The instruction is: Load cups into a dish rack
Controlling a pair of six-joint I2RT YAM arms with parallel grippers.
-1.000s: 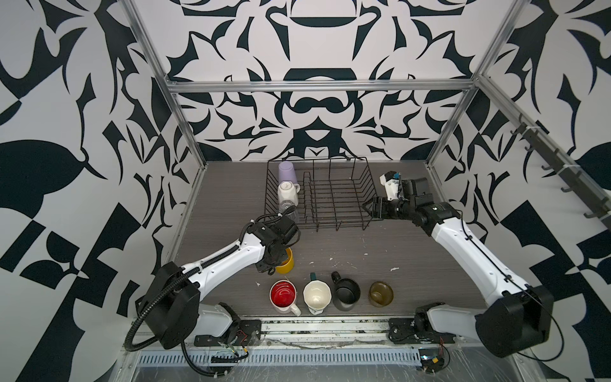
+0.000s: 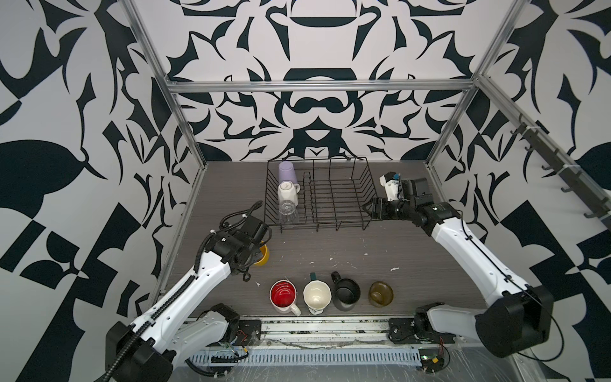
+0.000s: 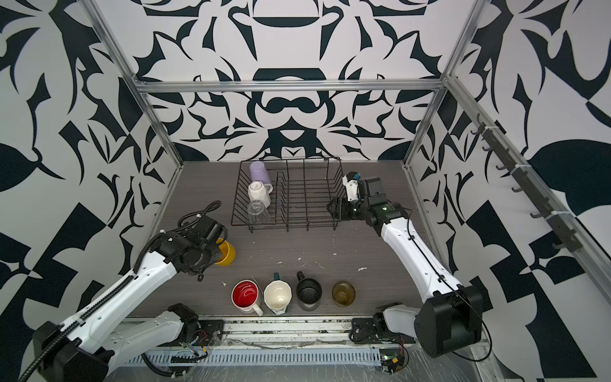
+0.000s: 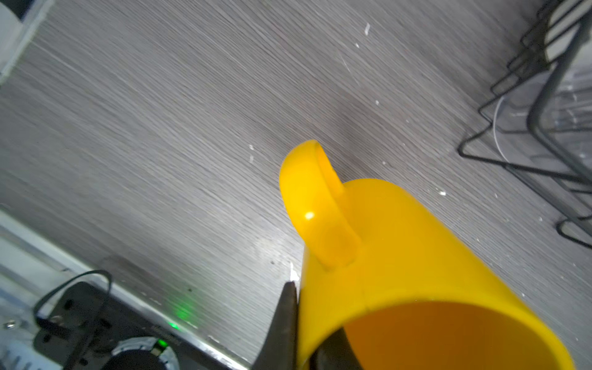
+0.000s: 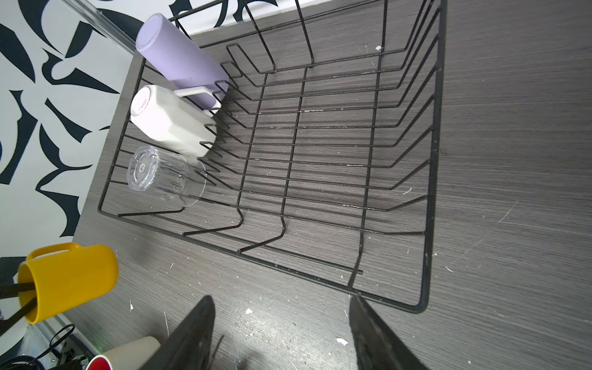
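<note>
A yellow mug (image 4: 407, 246) with its handle upward hangs clear of the table, pinched at the wall by my left gripper; one finger goes inside the rim. In the top left view, the left arm hides most of it. My right gripper hovers at the right side of the black wire dish rack (image 2: 337, 191), fingers spread with nothing between them. Tilted upside down along the rack's left side are a purple cup (image 5: 182, 58), a white mug (image 5: 169, 120) and a clear glass (image 5: 163, 174).
Along the front edge stand a red-lined white mug (image 2: 283, 294), a cream mug (image 2: 317, 295), a black mug (image 2: 346, 292) and an amber glass (image 2: 380, 293). The rack's middle and right are empty. Bare table lies between rack and cups.
My left arm has swung left, away from the rack's front, carrying the yellow mug. The right arm and the other cups look unmoved.
</note>
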